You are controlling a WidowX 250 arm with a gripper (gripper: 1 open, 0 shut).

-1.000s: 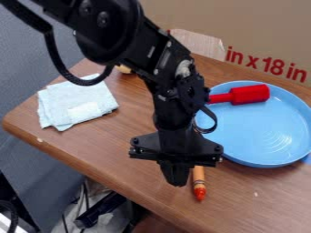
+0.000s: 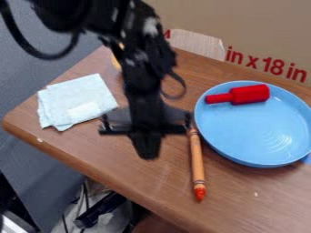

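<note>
The black gripper hangs over the middle of the wooden table, blurred, just left of an orange crayon that lies pointing toward the front edge. Whether its fingers are open or shut cannot be told. A light blue plate sits at the right, with a red cylindrical object on its back part. A folded pale cloth lies at the left.
A cardboard box stands along the back. A yellow item behind the arm is mostly hidden. The front-left of the wooden table is bare; its edge drops to the floor.
The arm has moved up, back and to the left, uncovering more of the orange crayon and the plate's left side.
</note>
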